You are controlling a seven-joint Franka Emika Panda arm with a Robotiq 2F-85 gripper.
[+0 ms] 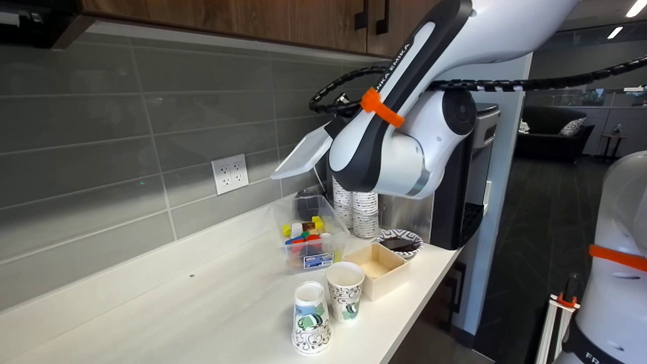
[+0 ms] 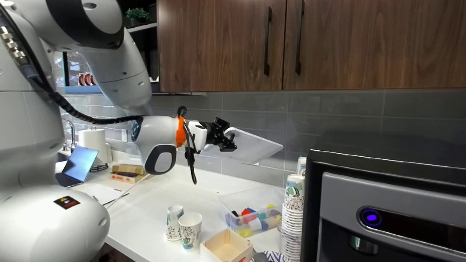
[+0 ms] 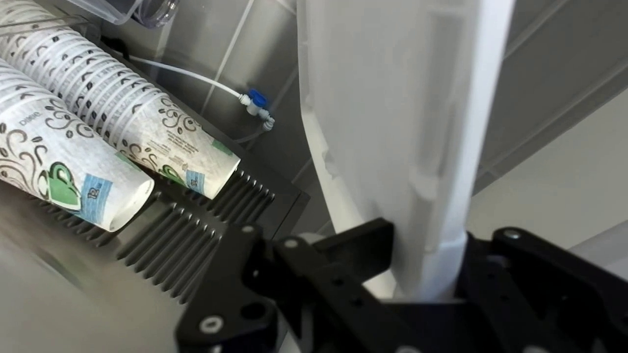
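Observation:
My gripper is shut on the edge of a white plastic lid (image 2: 251, 146). In the wrist view the lid's rim runs up between the two black fingers. The second exterior view shows the lid tilted, in the air above the counter and clear of everything below. Under it stands a clear plastic bin (image 1: 318, 261) without a cover, holding several coloured blocks and toys. From the first exterior view the arm hides the gripper, and only part of the lid (image 1: 305, 151) shows.
Two paper cups, one upside down (image 1: 311, 318) and one upright (image 1: 345, 291), stand near a wooden box (image 1: 377, 267). Tall cup stacks (image 2: 293, 214) and a black coffee machine (image 2: 384, 205) are beyond the bin. Wall cabinets (image 2: 218, 43) hang overhead. The counter's left stretch is free.

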